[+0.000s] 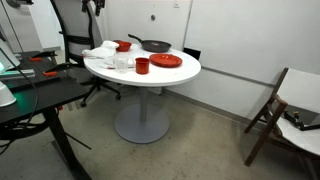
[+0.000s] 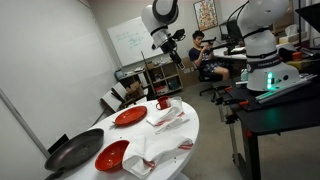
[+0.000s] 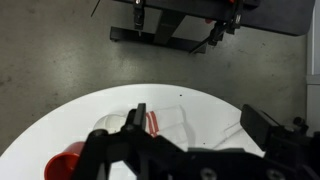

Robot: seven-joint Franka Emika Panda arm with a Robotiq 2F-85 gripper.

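A white round table (image 1: 105, 74) carries a red mug (image 1: 142, 66), a red plate (image 1: 166, 60), a black frying pan (image 1: 155, 46), a red bowl (image 1: 123, 46) and a pale cup (image 1: 122, 63). White cloths (image 2: 160, 150) lie on it too, one with red stripes. My gripper (image 2: 172, 47) hangs in the air well above the tabletop, apart from everything. It is open and empty. In the wrist view, a striped cloth (image 3: 165, 122) lies below the fingers and the red mug (image 3: 63, 163) is at lower left, partly cut off.
A black bench (image 1: 50, 97) carrying the arm's base stands beside the table. An office chair (image 1: 75, 25) is behind it, and a wooden chair (image 1: 290, 115) stands far right. Someone sits (image 2: 198, 52) in the background. Open floor surrounds the table's pedestal.
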